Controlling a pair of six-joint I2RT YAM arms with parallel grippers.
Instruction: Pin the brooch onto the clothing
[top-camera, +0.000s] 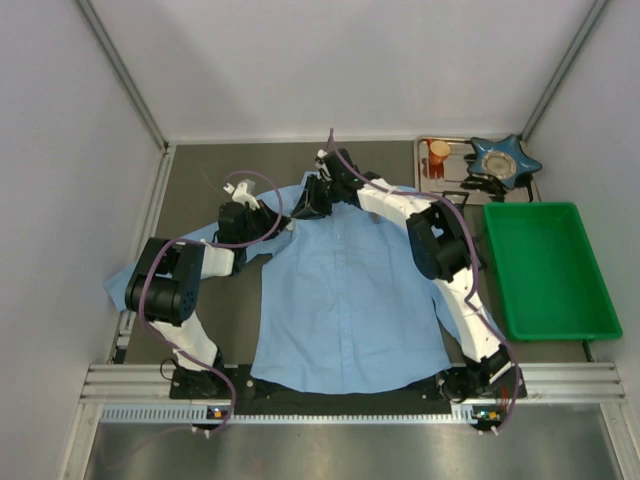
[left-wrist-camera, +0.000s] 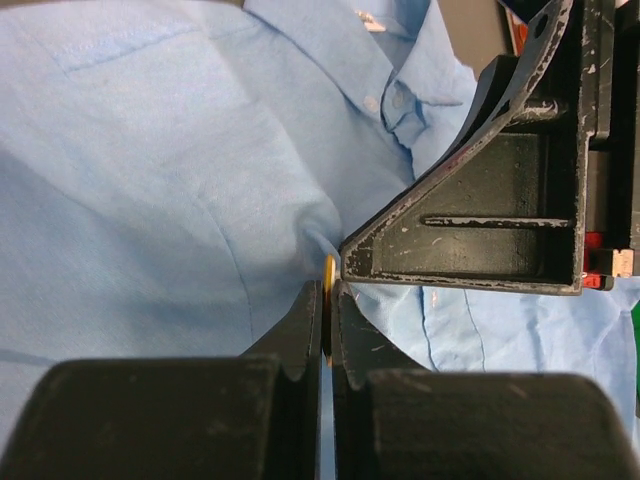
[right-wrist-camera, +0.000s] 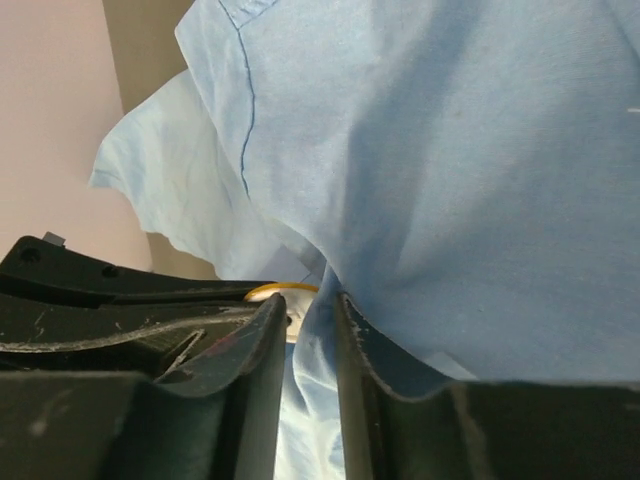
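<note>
The light blue shirt (top-camera: 340, 310) lies spread across the table, bunched where the grippers meet. In the left wrist view, my left gripper is shut on the brooch (left-wrist-camera: 329, 268), seen edge-on as a thin gold strip. The brooch (right-wrist-camera: 285, 288) shows a pale face and gold rim in the right wrist view, partly hidden. My right gripper has its fingers apart around a fold of the shirt beside the brooch; whether they touch the cloth is unclear. Both grippers are close together near the collar.
A metal tray (top-camera: 430, 180) with an orange cup (top-camera: 439, 152) and a blue star-shaped dish (top-camera: 520, 150) stands at the back right. A green bin (top-camera: 555, 280) is at the right. Bare table (top-camera: 190, 170) shows at the back left.
</note>
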